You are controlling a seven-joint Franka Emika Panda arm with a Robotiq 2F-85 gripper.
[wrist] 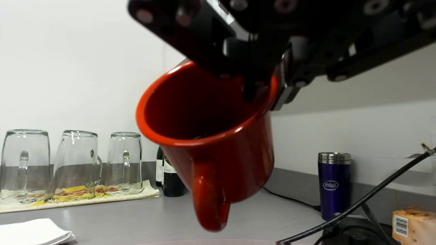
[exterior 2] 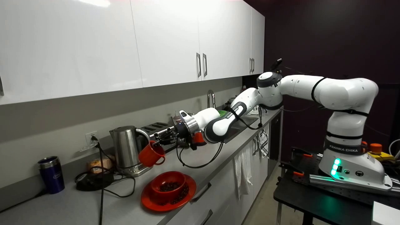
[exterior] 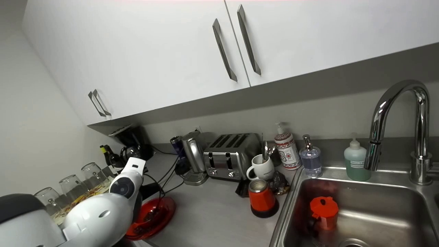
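Observation:
My gripper is shut on the rim of a red mug (wrist: pixel 245 163), one finger inside it and one outside. The mug is tilted, its mouth turned toward the wrist camera and its handle hanging down; the interior looks dark, and no contents show. In exterior view 2 the same mug (exterior 2: pixel 150 154) hangs in the air in front of the steel kettle. Below it and nearer the counter edge stands a red bowl (exterior 2: pixel 168 193) on a red plate (exterior 2: pixel 147 200), with small dark pieces in both. In exterior view 1 the arm hides the gripper and mug.
A steel kettle (exterior 2: pixel 123 148) stands close behind the mug, with a toaster (exterior: pixel 233 154) beside it. A purple tumbler (exterior 2: pixel 51 174) and loose black cables (exterior 2: pixel 101 180) lie to the left. Upturned glasses (wrist: pixel 25 163) stand on a cloth. The sink (exterior: pixel 370 193) is further right.

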